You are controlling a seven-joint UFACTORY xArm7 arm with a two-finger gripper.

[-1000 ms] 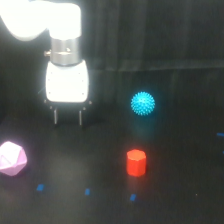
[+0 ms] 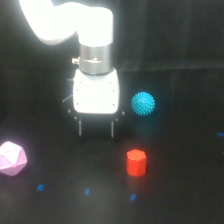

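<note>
My white gripper [image 2: 96, 128] hangs at the upper middle of the camera view, its two thin dark fingers pointing down. They stand apart, and only dark background shows between them. Right of the gripper is a spiky blue ball [image 2: 143, 103]. Lower and to the right, a red block with a many-sided outline [image 2: 136, 163] rests on the dark surface. A pale pink faceted ball [image 2: 12, 158] sits at the left edge. Visible gaps separate the fingers from all three objects.
Small blue marks, such as one mark [image 2: 87, 191] at the front and another mark [image 2: 220, 134] at the right edge, dot the dark table [image 2: 65, 210]. Open space lies between the pink ball and the red block.
My gripper has moved right and slightly lower in the picture, closer to the blue ball. Its fingers appear somewhat farther apart. The three objects have stayed where they were.
</note>
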